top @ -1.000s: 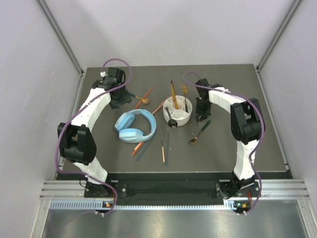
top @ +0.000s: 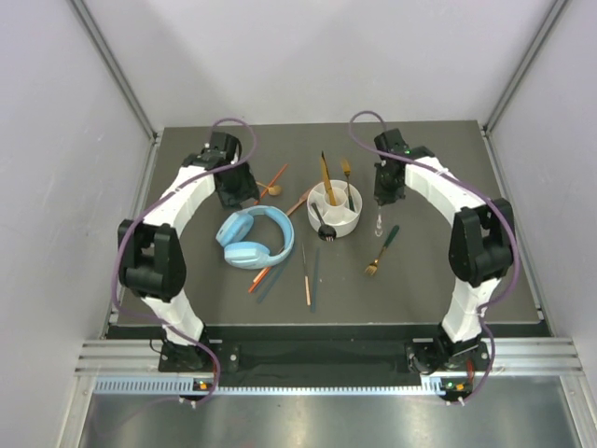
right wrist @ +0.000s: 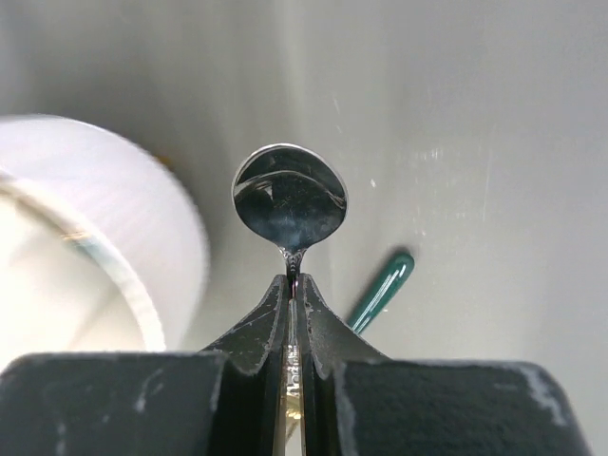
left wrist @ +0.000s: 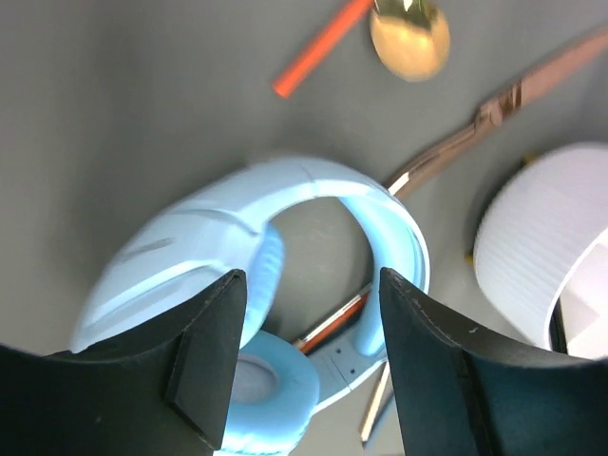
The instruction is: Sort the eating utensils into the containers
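A silver spoon (right wrist: 291,198) is clamped by my right gripper, bowl outward, just right of the white divided container (top: 322,222). That container holds several utensils, among them a black fork (top: 326,231), a gold-brown handled piece (top: 327,179) and a gold-topped fork (top: 347,169). A green-handled gold fork (top: 381,250) lies on the table below the right gripper. My left gripper stands open with empty fingers, above the light blue headphones (left wrist: 223,223). A gold spoon (left wrist: 410,40) and a copper knife (left wrist: 503,103) lie beyond it.
Blue headphones cover the left-centre table, lying over an orange chopstick (top: 257,277). A thin brush-like stick (top: 306,277) and a dark stick (top: 315,280) lie near the front. The right side of the table is bare.
The right gripper has closed on the silver spoon and lifted it off the table. The green-handled fork has shifted slightly right. My left arm has moved toward the right and lower over the headphones.
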